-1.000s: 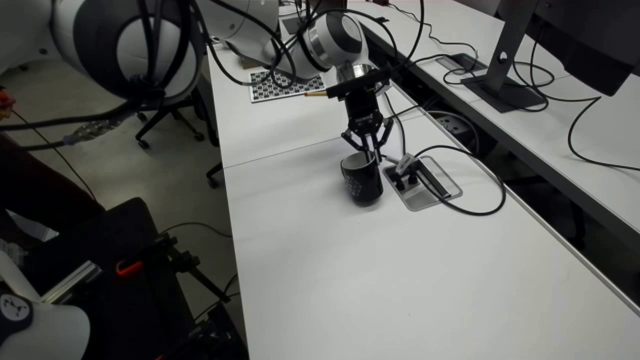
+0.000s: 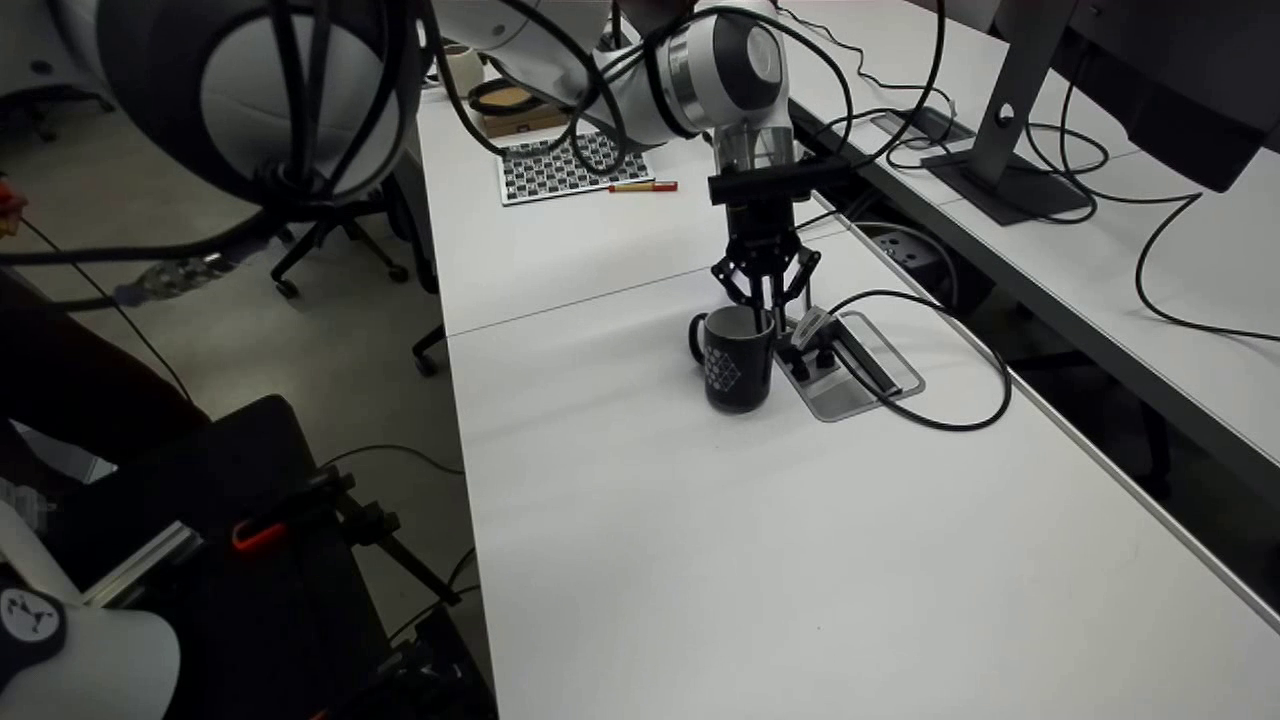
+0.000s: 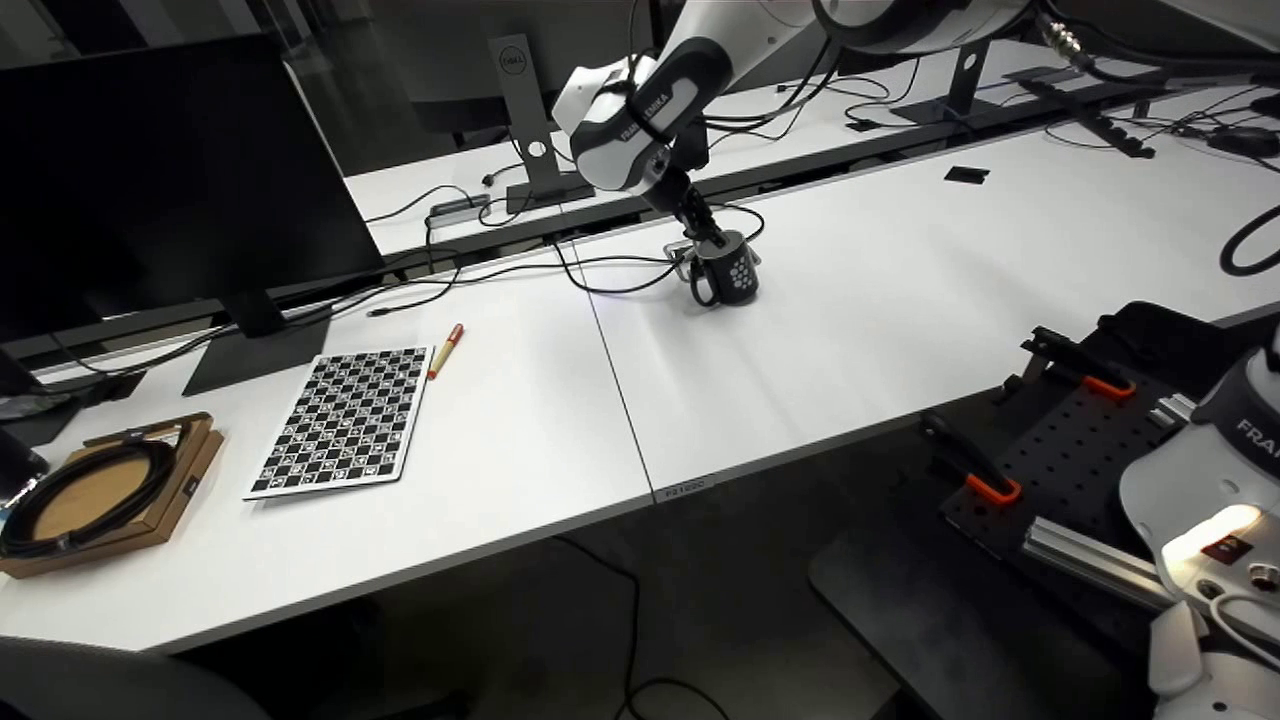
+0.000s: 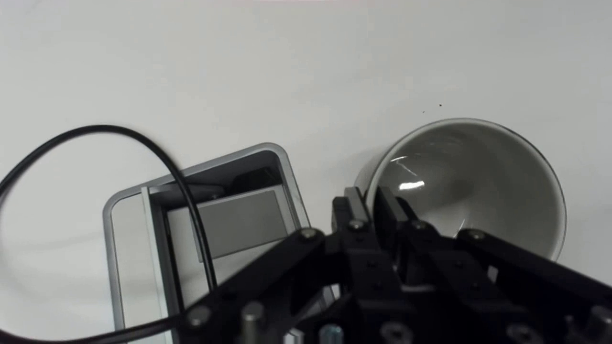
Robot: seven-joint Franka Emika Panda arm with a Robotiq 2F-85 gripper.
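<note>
A dark mug with a pale printed pattern stands upright at the table socket, its handle toward the left in the first exterior view. From above, the wrist view shows the mug's pale interior. My gripper is shut on the mug's near wall, one finger inside the rim and the other outside. In the second exterior view the mug has my gripper at its rim. Whether its base touches the table cannot be told for certain.
Right beside the mug is a metal-framed socket box with plugs, and a black cable loops past it. A checkered board and a pen lie farther off. The table's front part is clear.
My gripper and the mug have shifted slightly right, toward the socket box. The mug has gone from tilted to upright and turned, so its handle now shows at the left.
</note>
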